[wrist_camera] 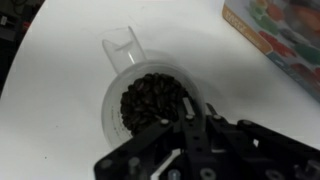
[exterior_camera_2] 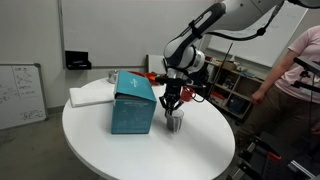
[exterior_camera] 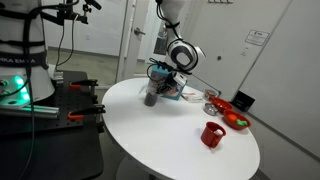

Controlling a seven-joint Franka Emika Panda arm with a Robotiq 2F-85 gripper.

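A clear cup with a handle (wrist_camera: 124, 48) holds dark beans (wrist_camera: 152, 100), seen from above in the wrist view. My gripper is shut at the cup's right side, with its rim seemingly between the fingers; the dark fingers make the exact contact hard to see. In exterior view 2 the cup (exterior_camera_2: 175, 122) looks upright beside the teal box, the gripper (exterior_camera_2: 172, 108) at its top. Exterior view 1 shows the cup (exterior_camera: 151, 99) near the table's far left part. Whether its base touches the table cannot be told.
A teal box (exterior_camera_2: 132, 108) stands close beside the cup. A red mug (exterior_camera: 212, 136) and a red bowl of colourful items (exterior_camera: 236, 120) are on the right of the white table (exterior_camera: 160, 135) in exterior view 1. The table's near middle is clear.
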